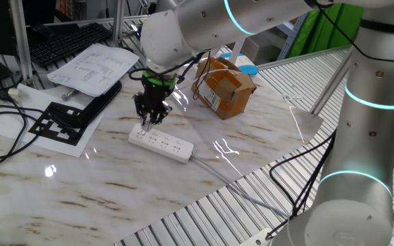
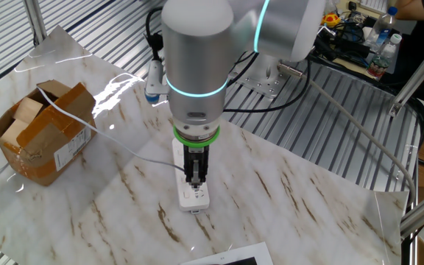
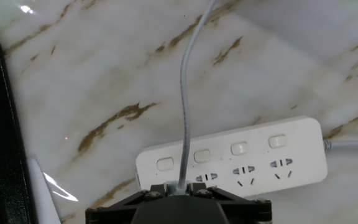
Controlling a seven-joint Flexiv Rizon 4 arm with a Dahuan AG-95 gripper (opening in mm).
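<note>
A white power strip [image 1: 161,143] lies flat on the marbled table, with several sockets and rocker switches along its top. My gripper [image 1: 146,126] points down over one end socket, its fingertips close to the strip's top face. In the wrist view a light grey cable [image 3: 186,93] runs down to the gripper and ends between its fingers, which are shut on the cable's plug end. The plug is mostly hidden by the fingers, so how deep it sits in the socket cannot be told. The strip's own cord [image 3: 353,145] leaves from its other end.
An open cardboard box [image 2: 43,136] stands on the table, with the grey cable passing over it. Papers [image 1: 93,70], a black tray-like object [image 1: 96,108] and a printed marker sheet [image 1: 60,123] lie on the strip's other side. Bare table surrounds the strip's front.
</note>
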